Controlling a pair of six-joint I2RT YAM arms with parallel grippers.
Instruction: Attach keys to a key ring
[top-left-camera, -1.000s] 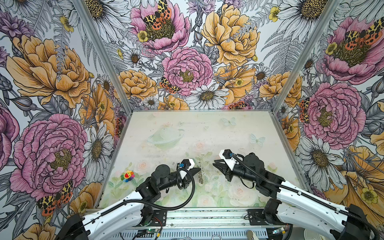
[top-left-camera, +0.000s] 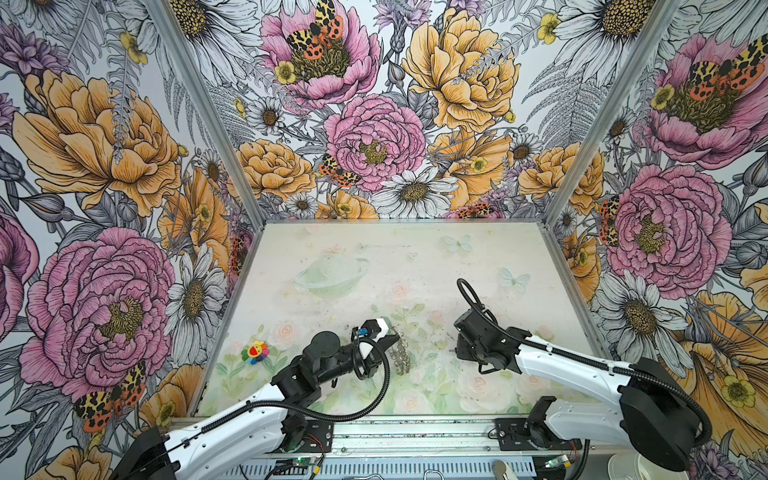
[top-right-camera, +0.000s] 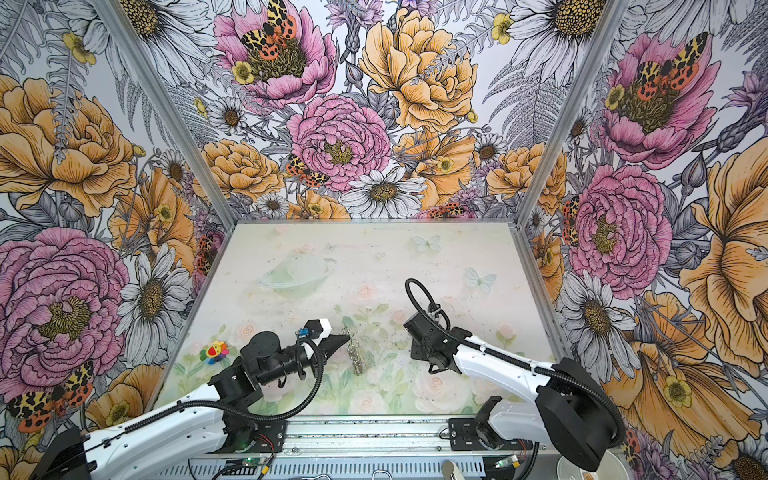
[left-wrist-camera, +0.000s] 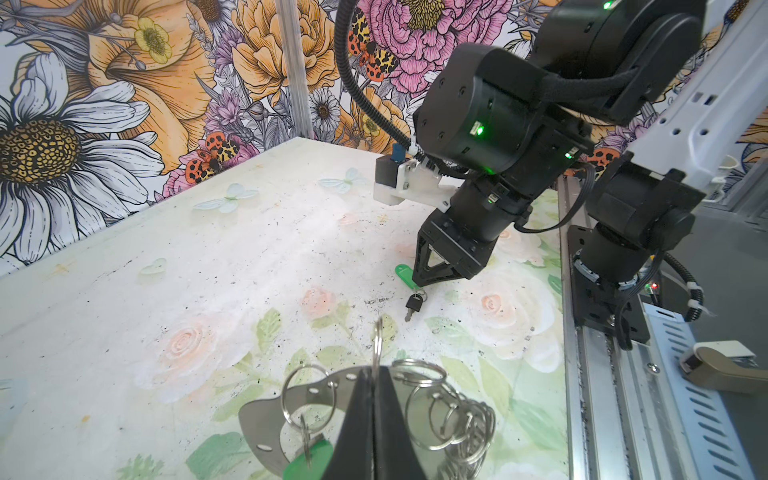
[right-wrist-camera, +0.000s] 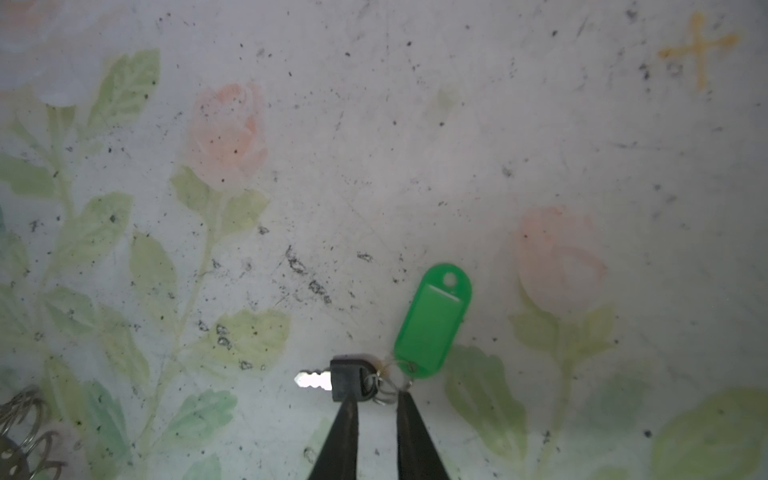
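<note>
My left gripper is shut on a thin wire ring; a bunch of metal rings (left-wrist-camera: 444, 420) and a green tag (left-wrist-camera: 308, 457) hang there, seen in the left wrist view and centre-front in both top views. In the right wrist view, a key (right-wrist-camera: 348, 380) with a black head lies on the table by a small ring (right-wrist-camera: 386, 397) and a green tag (right-wrist-camera: 432, 316). My right gripper points down just beside them, part open, with its fingertips apart.
A multicoloured flower toy (top-left-camera: 257, 350) lies at the left of the table (top-left-camera: 400, 256). The back half is clear. A metal rail (top-left-camera: 412, 424) runs along the front edge.
My right gripper has swung from pointing left toward the other gripper to pointing down at the table. The left arm has barely moved.
</note>
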